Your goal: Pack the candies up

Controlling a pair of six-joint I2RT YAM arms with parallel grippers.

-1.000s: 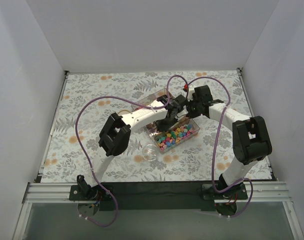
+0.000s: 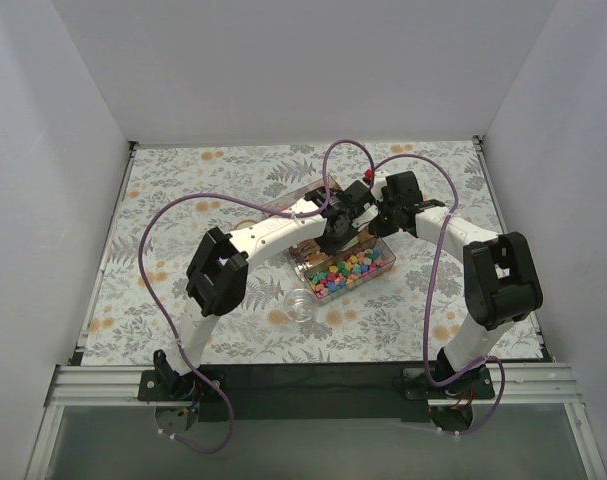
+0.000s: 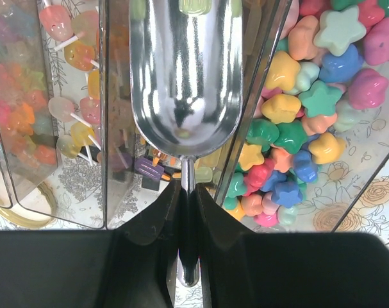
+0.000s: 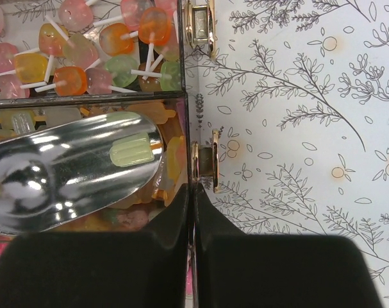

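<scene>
My left gripper is shut on the handle of a metal scoop (image 3: 185, 96). The scoop's bowl lies over the middle compartment of a clear candy box; in the right wrist view a single pale green popsicle-shaped candy (image 4: 131, 151) rests in the bowl near its tip. More popsicle-shaped candies (image 4: 157, 114) show beneath and around the scoop. My right gripper is shut on the rim of the box's end wall (image 4: 189, 138), beside the gold hinges. Star and flower candies (image 3: 322, 99) fill one side compartment; lollipop candies (image 3: 79, 56) occupy the other side.
An empty clear jar (image 2: 301, 305) stands in front of the box, and a round gold-rimmed lid (image 3: 29, 200) lies near the box's left side. Patterned cloth (image 2: 393, 315) is free at front right. Both arms crowd the space above the box.
My left arm has shifted slightly to the left, and more of the scoop's bright metal shows between the two grippers. The right arm has stayed nearly still.
</scene>
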